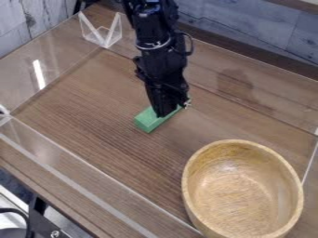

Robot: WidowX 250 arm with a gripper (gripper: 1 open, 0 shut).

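Observation:
A green block (pixel 154 118) lies flat on the brown wooden table (pixel 74 130), near the middle of the camera view. My black gripper (pixel 169 100) reaches down from the top of the view, its tip just over the upper right end of the block and partly covering it. Whether the fingertips touch the block, or hold anything, is hard to make out.
A large round tan bowl (pixel 243 172) stands at the lower right. A clear plastic object lies at the left edge, and cables show at the lower left corner. The table's left and upper right areas are clear.

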